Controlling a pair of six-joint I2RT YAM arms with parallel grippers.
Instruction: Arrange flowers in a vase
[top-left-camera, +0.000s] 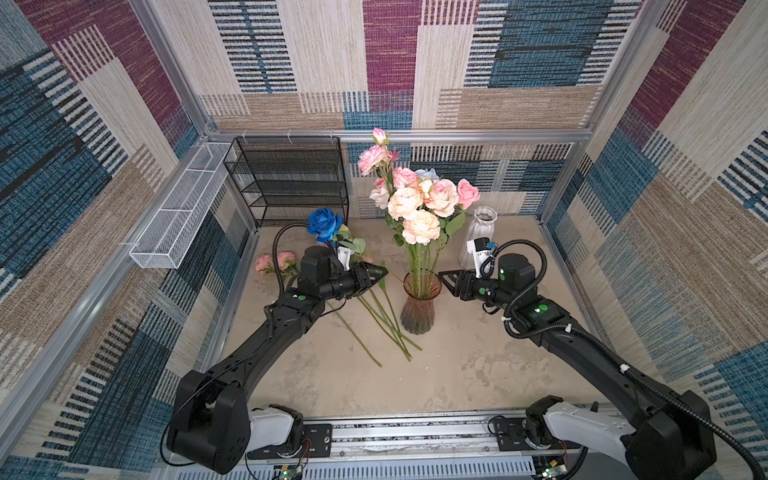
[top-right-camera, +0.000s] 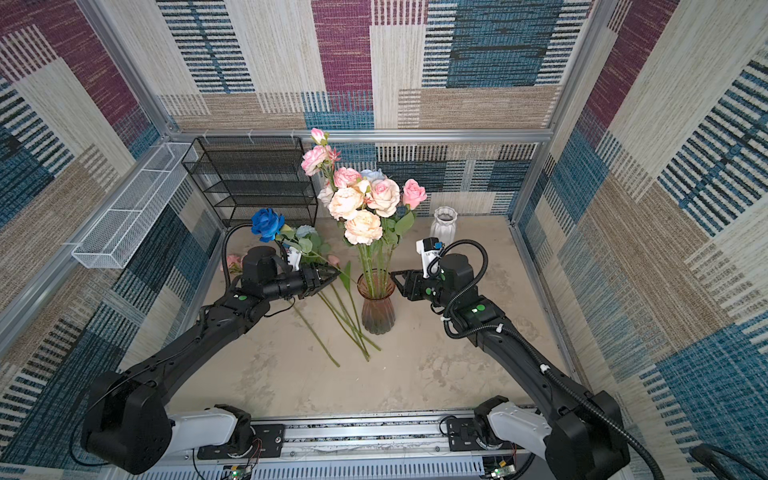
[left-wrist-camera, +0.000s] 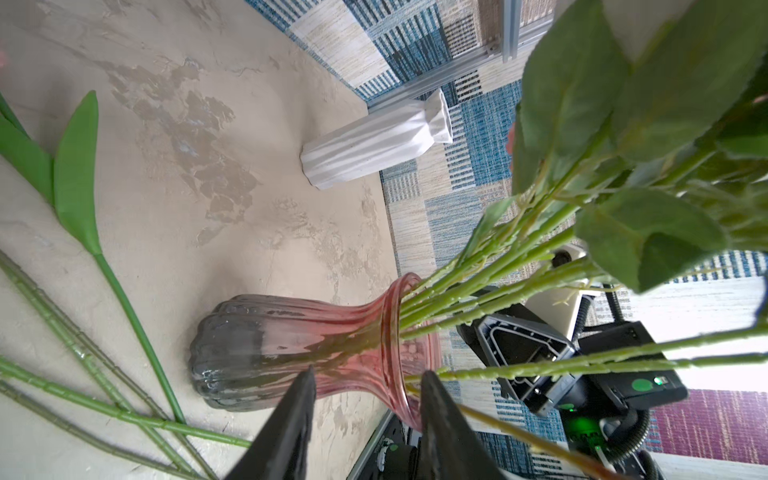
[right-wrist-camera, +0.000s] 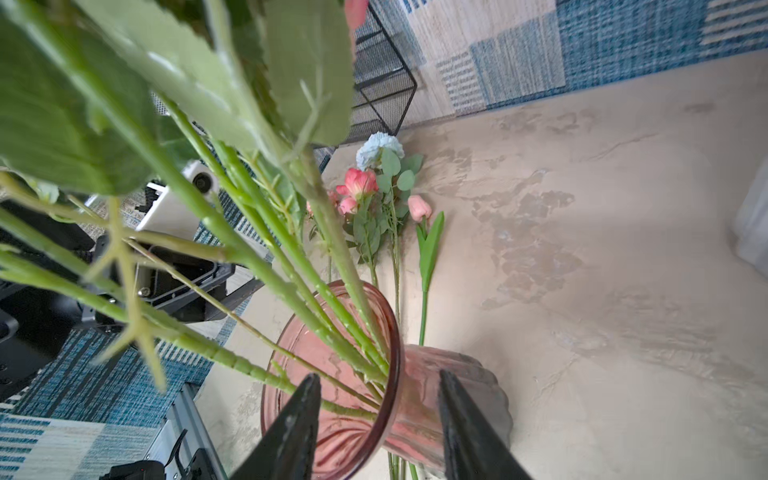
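A ribbed pink-grey glass vase (top-left-camera: 417, 314) stands mid-table, filled with pink, cream (top-left-camera: 421, 226) and pale blue roses. My left gripper (top-left-camera: 379, 272) is at its left, level with the neck; my right gripper (top-left-camera: 445, 280) faces it from the right, by the rim (right-wrist-camera: 389, 400). In both wrist views the fingertips stand apart, open, with no stem clearly gripped. Loose flowers, among them a pink tulip (right-wrist-camera: 420, 209) and a blue hydrangea (right-wrist-camera: 377, 148), lie left of the vase, partly behind my left arm.
A white vase (top-right-camera: 444, 224) stands at back right. A black wire rack (top-left-camera: 284, 168) is at back left, a white mesh basket (top-left-camera: 160, 240) on the left wall. The front and right of the table are mostly clear.
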